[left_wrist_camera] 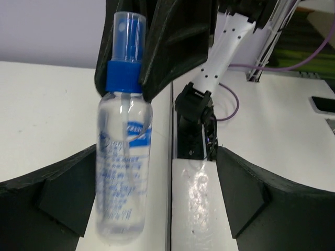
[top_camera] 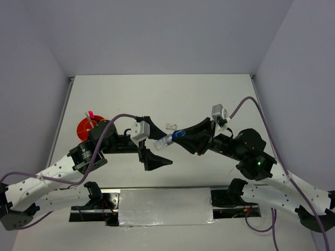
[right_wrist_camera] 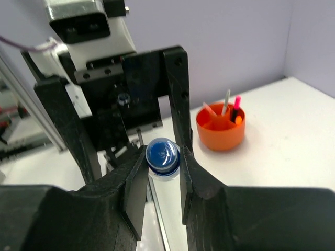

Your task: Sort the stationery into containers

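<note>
A clear spray bottle [left_wrist_camera: 123, 167] with blue collar and cap is held by my right gripper [top_camera: 184, 137], shut on its top end, as the left wrist view shows; the right wrist view shows the blue end [right_wrist_camera: 162, 157] between the fingertips. My left gripper [top_camera: 152, 142] stands open around the bottle's lower part, its fingers spread wide. An orange divided pen holder [right_wrist_camera: 220, 133] with several pens and markers stands on the white table [top_camera: 157, 94] at the left, partly behind the left arm in the top view.
A small pale rectangular item [top_camera: 171, 126] lies mid-table behind the grippers. The back and right of the table are clear. Grey walls enclose the left, back and right.
</note>
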